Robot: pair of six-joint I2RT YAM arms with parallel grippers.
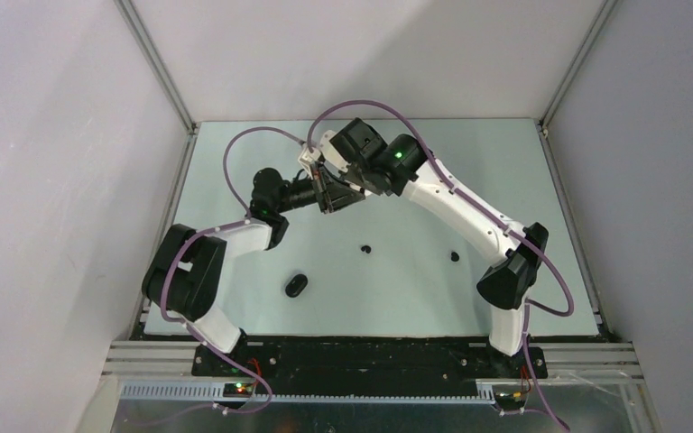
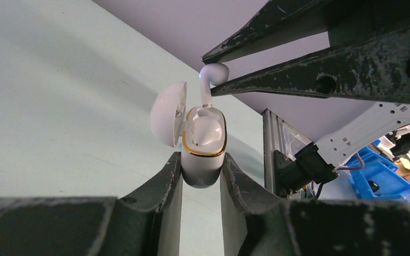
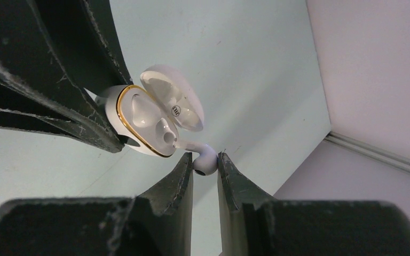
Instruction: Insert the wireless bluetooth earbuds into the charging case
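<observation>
The open white charging case (image 2: 203, 160) is held in my left gripper, lid (image 2: 165, 112) standing up beside it, gold rim around the wells. My right gripper is shut on a white earbud (image 3: 205, 160), whose stem points into the case (image 3: 139, 120) at its wells. In the left wrist view the earbud (image 2: 213, 74) hangs over the case with its stem end at the top of it. From the top view both grippers meet at the back middle of the table, largely hidden by the arms.
A black oval object (image 1: 296, 285) lies on the front left of the table. Small dark bits (image 1: 365, 249) lie at the middle and right (image 1: 455, 256). The front of the table is otherwise clear.
</observation>
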